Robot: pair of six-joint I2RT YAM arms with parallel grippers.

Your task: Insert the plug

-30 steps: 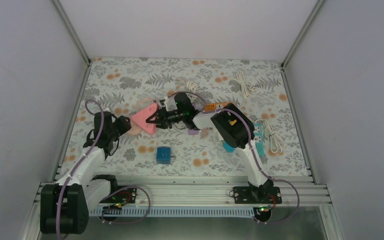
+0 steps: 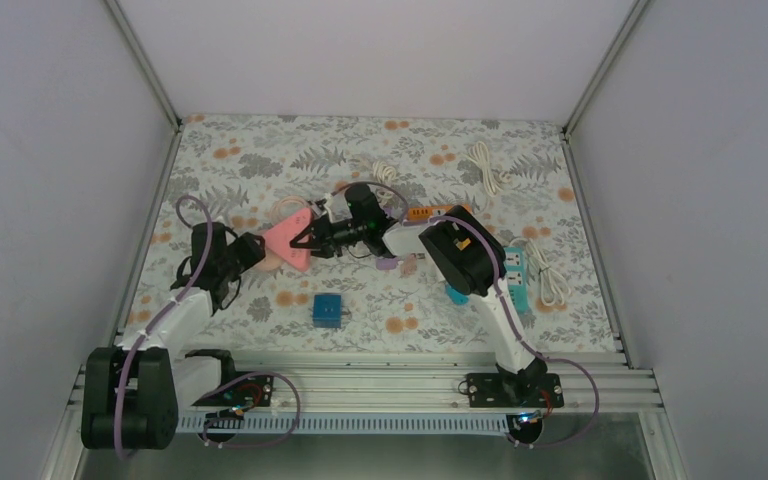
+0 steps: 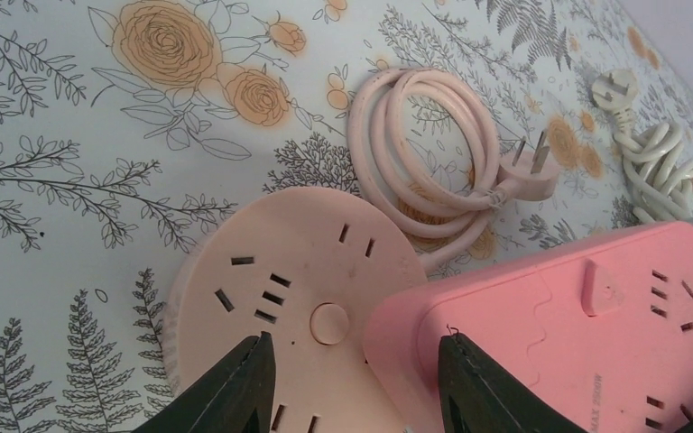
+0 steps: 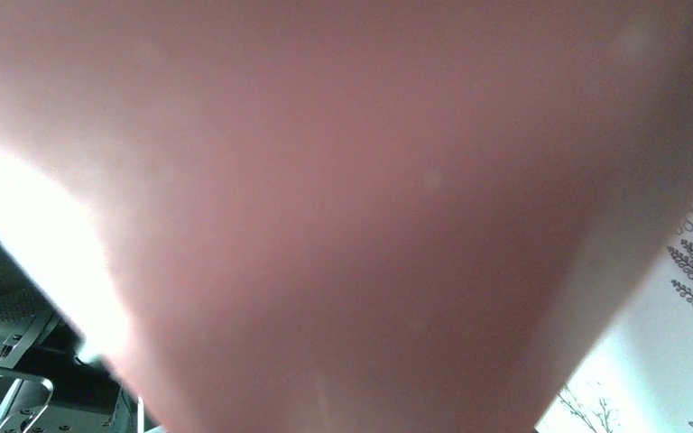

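My right gripper (image 2: 315,238) is shut on a pink triangular power strip (image 2: 285,232), whose surface fills the right wrist view in a blur. In the left wrist view this strip (image 3: 541,352) overlaps a round peach power strip (image 3: 235,325). My left gripper is part open over the two strips, its fingers at the bottom of the view near the pink strip's left corner, with nothing held. Behind them lies a coiled pink cord with a plug (image 3: 528,176).
A blue block (image 2: 327,310) lies at the front centre. White coiled cords (image 2: 485,165) (image 2: 550,275), an orange strip (image 2: 425,212) and a cyan strip (image 2: 515,285) lie to the back and right. The back left of the table is clear.
My left arm has moved slightly forward and right, toward the pink strip. The right arm and the strip in it have barely moved.
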